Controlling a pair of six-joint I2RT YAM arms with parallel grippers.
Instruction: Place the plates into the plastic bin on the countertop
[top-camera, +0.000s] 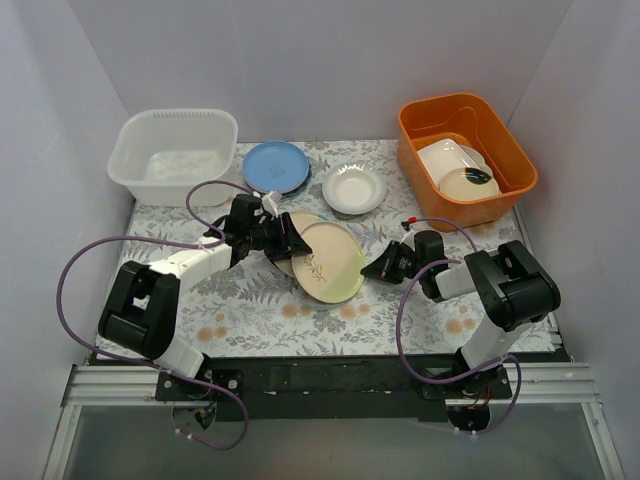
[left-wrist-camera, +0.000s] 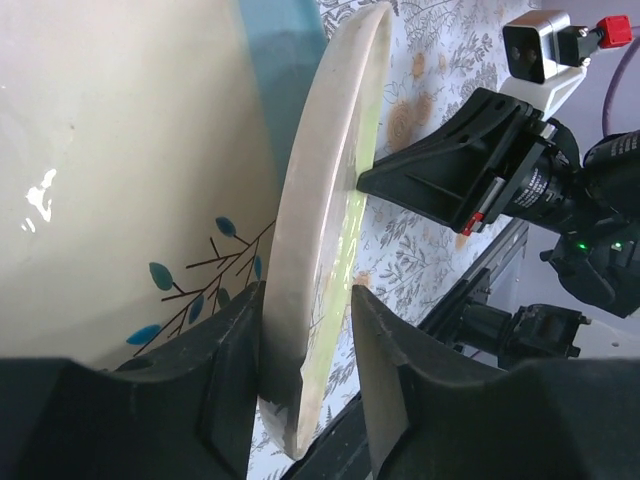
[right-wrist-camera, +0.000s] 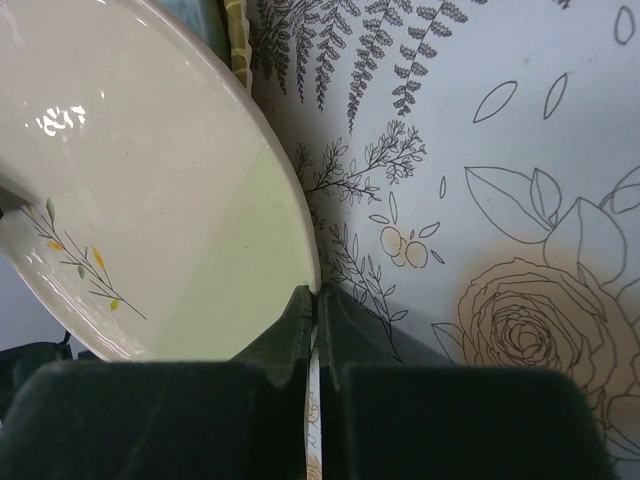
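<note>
A cream plate (top-camera: 335, 265) with a pale green section and leaf sprig stands tilted between my grippers. My right gripper is shut on its rim. My left gripper is open, with the plate's opposite edge between its parted fingers. Behind it lies another cream plate (left-wrist-camera: 130, 150) with a blue section, mostly covered in the top view. A white plate (top-camera: 354, 189) and a blue plate (top-camera: 275, 166) lie farther back. The orange bin (top-camera: 412, 155) holds several light dishes; the white bin (top-camera: 172, 185) looks empty.
A patterned cloth (top-camera: 245, 320) covers the countertop, clear at the front. Purple cables (top-camera: 110, 239) trail along both arms. Walls close in the back and both sides.
</note>
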